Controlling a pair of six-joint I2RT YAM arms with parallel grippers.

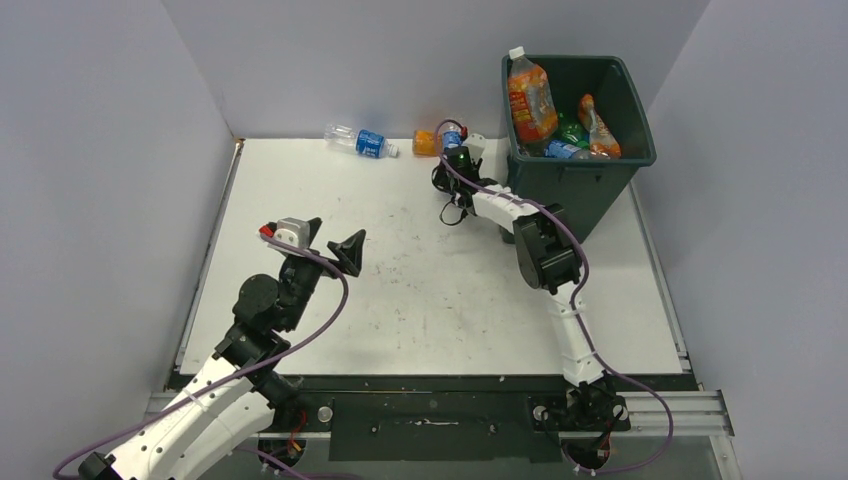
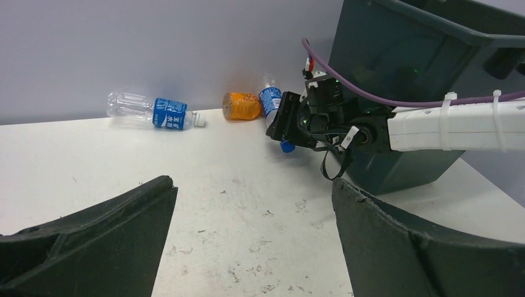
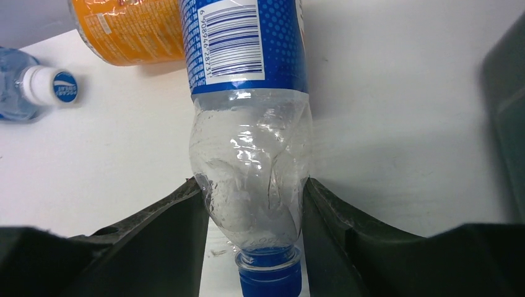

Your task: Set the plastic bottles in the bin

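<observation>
A clear bottle with blue label and cap [image 1: 452,136] [image 2: 270,99] [image 3: 247,148] lies beside the bin. My right gripper [image 1: 458,152] is around its neck end, both fingers against the plastic; whether it is firmly closed is unclear. Another bottle [image 1: 365,143] [image 2: 155,112] lies on its side at the back left. The dark green bin [image 1: 580,185] [image 2: 402,62] at the back right holds several bottles. My left gripper [image 1: 336,240] stands open over the front left of the table, with nothing between its fingers.
An orange bottle [image 1: 424,144] [image 2: 240,106] [image 3: 130,31] lies against the back wall, left of the held bottle. Walls enclose the table [image 1: 420,300], whose middle and front are clear.
</observation>
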